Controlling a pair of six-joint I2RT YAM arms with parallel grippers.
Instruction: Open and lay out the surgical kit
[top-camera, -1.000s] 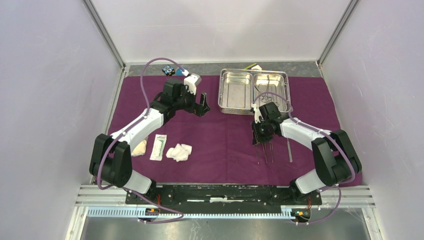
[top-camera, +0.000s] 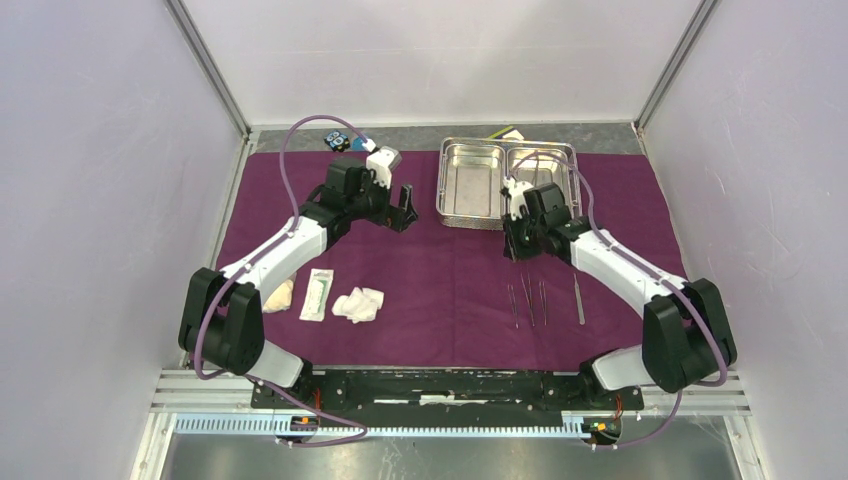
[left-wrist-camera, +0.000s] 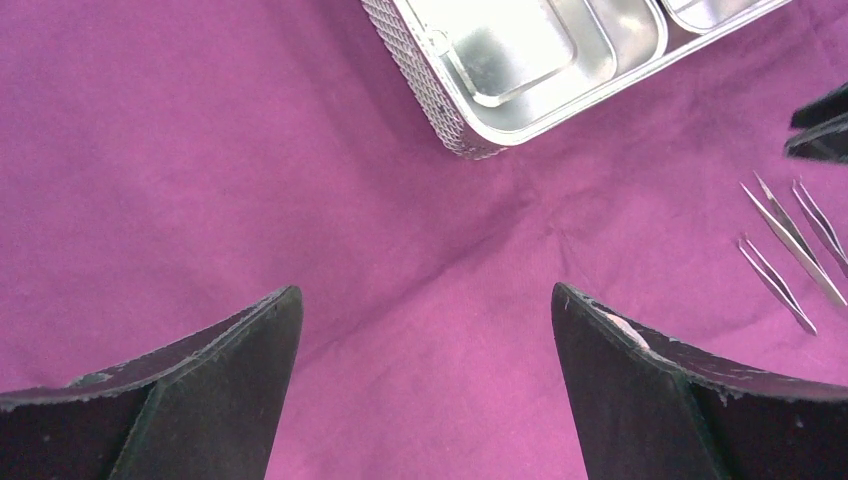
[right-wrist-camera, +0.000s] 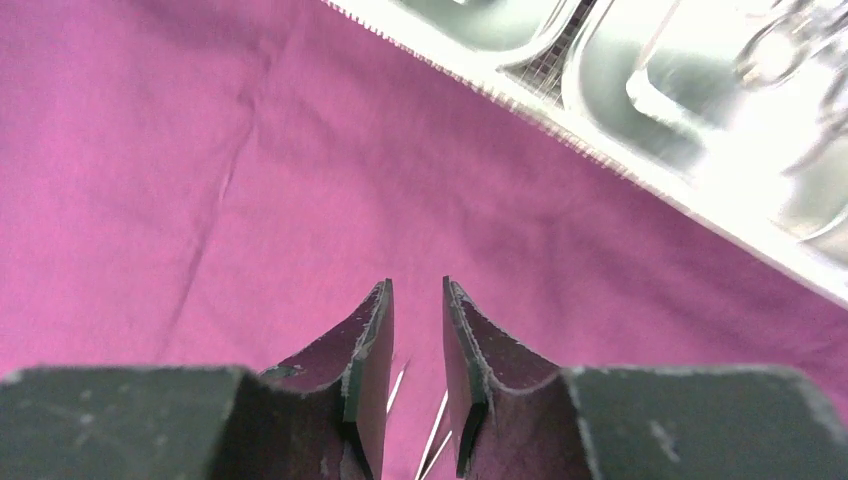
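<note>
The steel kit tray (top-camera: 470, 180) stands at the back right of the purple drape. Its right compartment holds ringed instruments (right-wrist-camera: 775, 55), blurred in the right wrist view; the left one looks empty from above. Several tweezers (left-wrist-camera: 790, 240) and a long flat instrument (top-camera: 578, 300) lie in front of it. My right gripper hangs over the drape between tweezers and tray, part open, with nothing between its fingers. My left gripper stands open over bare drape, left of the tray.
A white gauze (top-camera: 357, 304), a packaged item (top-camera: 316, 295) and a cream bundle (top-camera: 279, 295) lie at the front left. The middle front of the drape is clear. Small objects sit on the grey strip behind.
My right gripper has risen from over the tweezers toward the tray, uncovering them in the top view. The left arm has not moved.
</note>
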